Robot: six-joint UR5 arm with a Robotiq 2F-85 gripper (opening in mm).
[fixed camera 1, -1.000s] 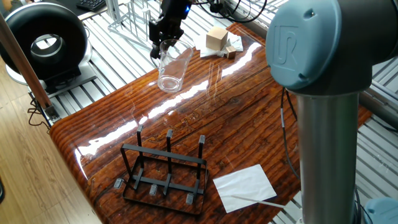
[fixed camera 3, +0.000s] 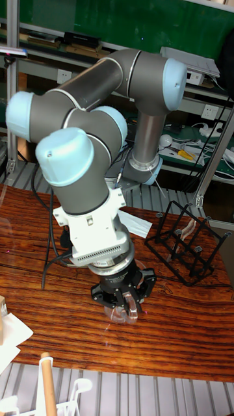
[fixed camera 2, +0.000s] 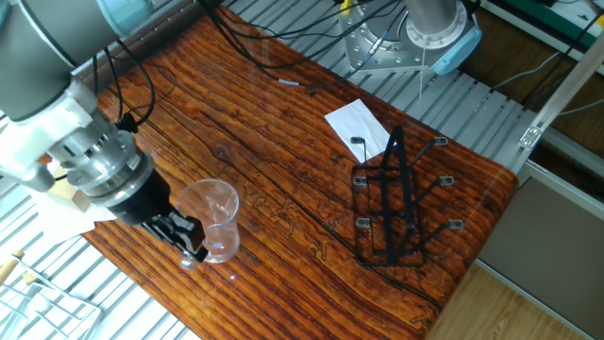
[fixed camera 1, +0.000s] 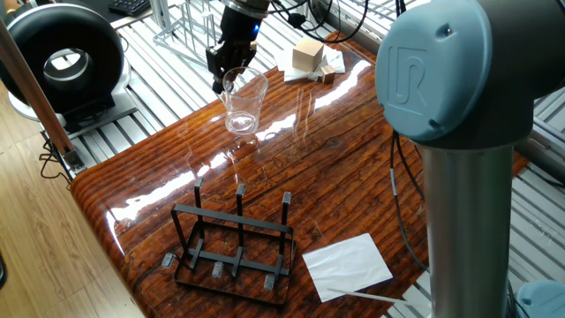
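A clear cup (fixed camera 1: 243, 110) is at my gripper (fixed camera 1: 218, 79) near the table's far edge in exterior view 1. The black fingers are shut on its side; the exact contact is hard to see through the clear wall. In exterior view 2 the cup (fixed camera 2: 219, 227) appears just right of the gripper (fixed camera 2: 193, 250). Exterior view 3 has the gripper (fixed camera 3: 127, 298) pointing down, with the cup (fixed camera 3: 123, 314) partly hidden behind its fingers. The cup is close to upright and seems to hang slightly above the wood, its reflection showing beneath.
A black wire rack (fixed camera 1: 234, 243) with several upright prongs stands near the table's other side. White paper (fixed camera 1: 347, 267) lies beside it. A cardboard box (fixed camera 1: 307, 55) and a small wooden block (fixed camera 1: 327, 74) rest on papers. Bare wood separates cup and rack.
The gripper and cup have shifted together, slightly left and lower in exterior view 1. The cup's tilt has lessened. Rack and paper are unmoved.
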